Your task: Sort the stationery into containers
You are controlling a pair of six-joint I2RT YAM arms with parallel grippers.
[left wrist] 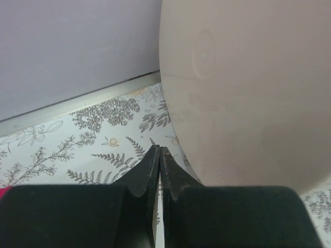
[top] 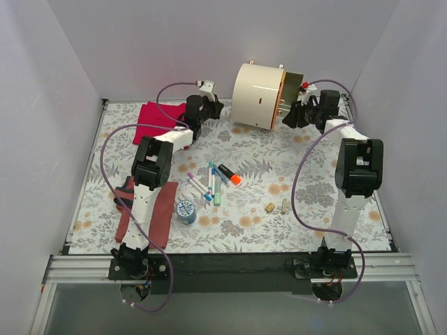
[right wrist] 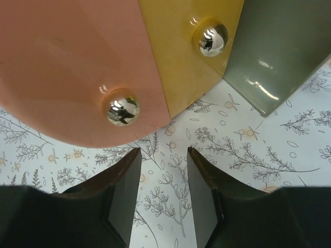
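Observation:
Several pens and markers [top: 211,180] lie loose mid-table, with a black-and-orange marker [top: 229,174] beside them. At the back stands a cream rounded cabinet [top: 255,96]. A grey-green drawer [right wrist: 279,51] juts from its right face, which has pink and yellow panels with shiny knobs [right wrist: 123,110]. My right gripper is open just in front of and below the pink panel's knob, not touching it, with nothing between the fingers. My left gripper, shut with nothing showing between its fingers, is beside the cabinet's left side.
A blue-lidded round jar [top: 186,211] stands at front left-centre. A red cloth [top: 150,125] lies at back left, a brown-red cloth [top: 162,216] at front left. Two small pieces, one a tan block [top: 269,207], lie front centre-right. Table between them and the cabinet is otherwise clear.

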